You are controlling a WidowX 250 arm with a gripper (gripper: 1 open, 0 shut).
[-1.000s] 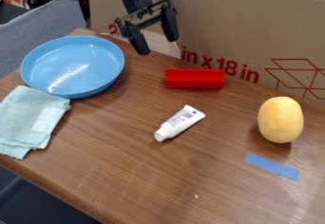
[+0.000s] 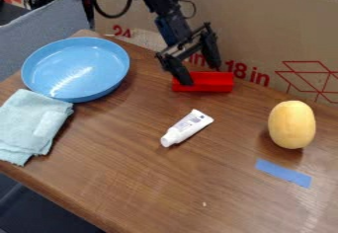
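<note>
A red block (image 2: 209, 83) lies on the wooden table near the cardboard at the back. My black gripper (image 2: 199, 63) is open just over it, its fingers angled down, one reaching in front of the block's left part. A white tube (image 2: 187, 128) lies in the middle of the table, and a blue plate (image 2: 75, 68) sits at the left.
A yellow oval object (image 2: 291, 125) stands at the right, above a blue tape strip (image 2: 283, 174). A folded pale cloth (image 2: 30, 125) is at the left edge. The front middle of the table is clear.
My gripper has moved down and to the right, from above and left of the red block to right over it. The objects on the table have not visibly moved.
</note>
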